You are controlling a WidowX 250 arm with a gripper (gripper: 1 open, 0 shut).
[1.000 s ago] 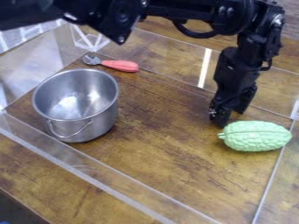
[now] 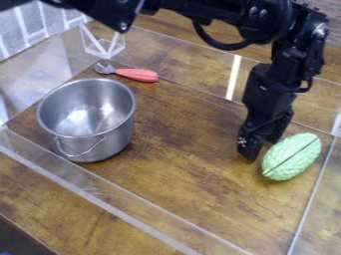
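Note:
My black gripper [image 2: 256, 139] reaches down to the tabletop at the right, its fingertips close beside a pale green ridged vegetable [image 2: 292, 156] that lies on the wood, angled from lower left to upper right. The gripper is open; whether its fingers touch the vegetable is hard to tell, as they are dark and partly hidden.
A steel pot [image 2: 86, 121] with a wire handle stands at the left. Behind it lies a red-handled tool [image 2: 136, 74]. The wooden table [image 2: 173, 199] is clear in the middle and front, with clear strips along its edges.
The green vegetable has turned from lying sideways to a steep diagonal at the gripper's right. The gripper has stayed in about the same place.

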